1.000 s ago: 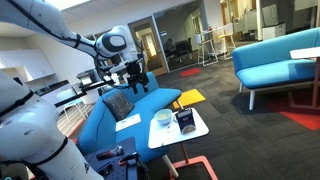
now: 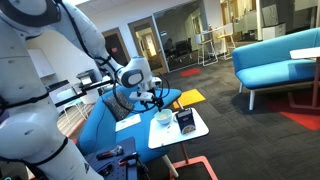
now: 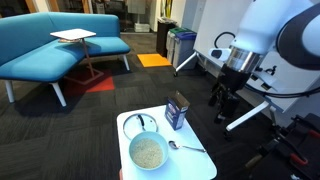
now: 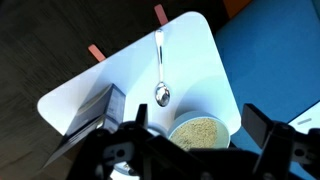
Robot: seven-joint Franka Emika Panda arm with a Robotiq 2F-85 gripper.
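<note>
On a small white table [image 3: 128,160] sits a light-blue bowl of pale grains [image 3: 149,152]. A glass lid [image 3: 139,124] lies behind it, a dark carton [image 3: 175,110] stands upright at the table's edge, and a metal spoon [image 3: 188,148] lies flat beside the bowl. My gripper [image 3: 222,106] hangs above the tabletop's height, open and empty. In the wrist view the spoon [image 4: 160,70] appears ahead of the fingers [image 4: 257,122], and the bowl [image 4: 200,130] shows between them. The carton [image 4: 96,115] is at left; the lid is mostly hidden there.
A blue sofa [image 2: 95,128] with a dark cushion runs along one side of the table. Another blue sofa [image 2: 275,62] and a second white table [image 2: 305,53] stand farther off. Dark carpet beyond the white table is clear.
My arm has come down and reached forward, bringing the gripper from high over the sofa to lower, nearer the white table. The tabletop objects have not moved.
</note>
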